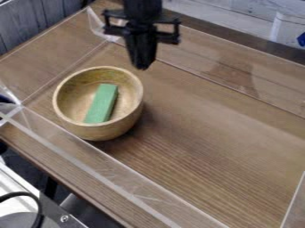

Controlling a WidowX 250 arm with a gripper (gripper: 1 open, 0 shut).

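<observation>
A round tan bowl [127,105] sits on the wooden table at the left. A green rectangular block [102,104] lies inside it. The dark gripper [142,59] is up and behind the bowl, near the top middle of the view, blurred, with nothing visible on it; whether its fingers are open or shut is hard to see.
The wooden table [215,151] is clear to the right of the bowl and in front. A dark cable [30,198] lies at the lower left, off the table's edge. Clear edging runs along the left and right sides.
</observation>
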